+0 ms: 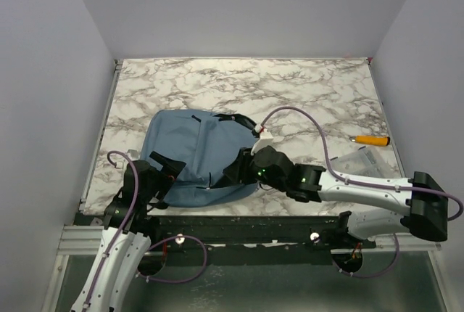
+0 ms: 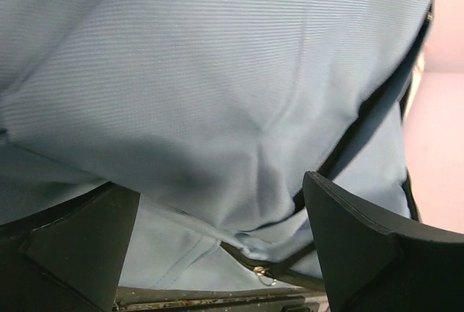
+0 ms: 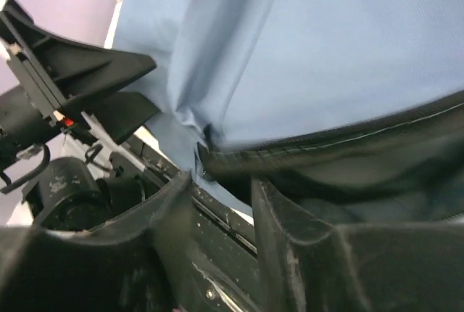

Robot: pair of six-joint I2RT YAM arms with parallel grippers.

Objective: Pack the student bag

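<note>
The grey-blue bag (image 1: pixel 232 138) lies flat on the left half of the table, near the front edge. My left gripper (image 1: pixel 168 175) is over its front left corner, fingers wide apart. In the left wrist view, bag cloth lies beyond and between the fingers. A small metal zip ring (image 2: pixel 264 276) shows at the bag's front. My right gripper is at the bag's front, its blurred fingertips apart. Just beyond them runs a dark band (image 3: pixel 341 134) with a pale stitched line, dark material below it. Whether anything touches the right fingertips cannot be told.
A clear plastic box (image 1: pixel 360 163) lies at the right, partly behind the right arm. Beyond it is an orange-handled tool (image 1: pixel 371 140). The marble table (image 1: pixel 304 83) is bare at the back. The two grippers are close together at the front.
</note>
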